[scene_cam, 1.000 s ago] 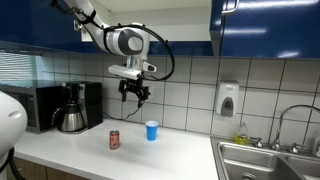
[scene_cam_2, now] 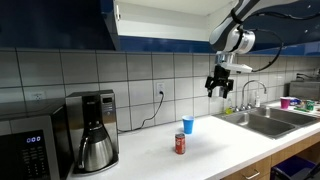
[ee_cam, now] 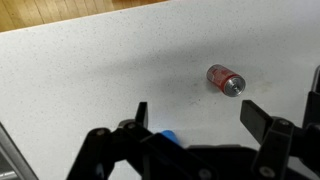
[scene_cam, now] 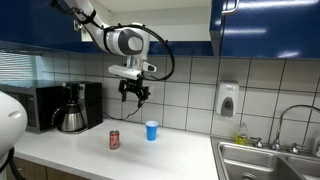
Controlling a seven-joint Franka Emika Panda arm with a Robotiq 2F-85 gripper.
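A red can (scene_cam: 114, 139) with a silver top stands upright on the white counter. To its right and farther back is a blue cup (scene_cam: 151, 130); in the wrist view only a part of the blue cup (ee_cam: 169, 135) shows past the gripper's body. High above the counter hangs my gripper (scene_cam: 134, 97), clear of both. Seen from the wrist, the gripper is open, its two fingers wide apart with bare counter between them. The can (ee_cam: 226, 80) appears beyond the gap, nearer the right finger (ee_cam: 257, 120).
A steel coffee carafe (scene_cam_2: 97, 147), a coffee maker (scene_cam_2: 90, 110) and a microwave (scene_cam_2: 30, 150) line one end of the counter. At the other end lies the sink (scene_cam: 260, 160), with a soap bottle (scene_cam: 242, 134) behind it. Around the can the counter is clear.
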